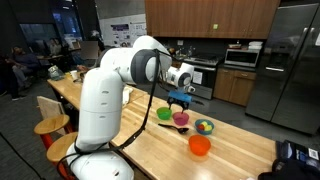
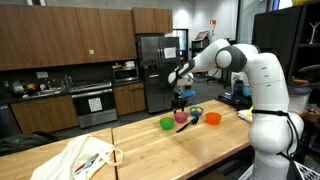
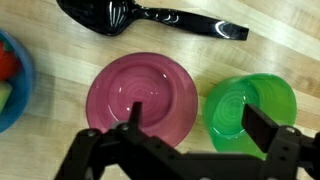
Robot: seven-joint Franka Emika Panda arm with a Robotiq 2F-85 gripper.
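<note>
My gripper is open, its black fingers (image 3: 85, 157) spread at the lower part of the wrist view with nothing held between them. Below it sits an empty pink bowl (image 3: 140, 98), partly covered by the fingers. An empty green bowl (image 3: 240, 105) is just right of the pink one. In exterior view 1 the gripper (image 1: 180, 98) hangs above the table over the pink bowl (image 1: 181, 119); the green bowl (image 1: 165, 114) lies to its left.
A black spoon (image 3: 180, 17) lies beside the pink bowl. The blue bowl (image 1: 205, 127) contains red and green items. An orange bowl (image 1: 200, 146) stands closer to the camera in exterior view 1. Bare wooden table (image 1: 235, 152) extends to the right.
</note>
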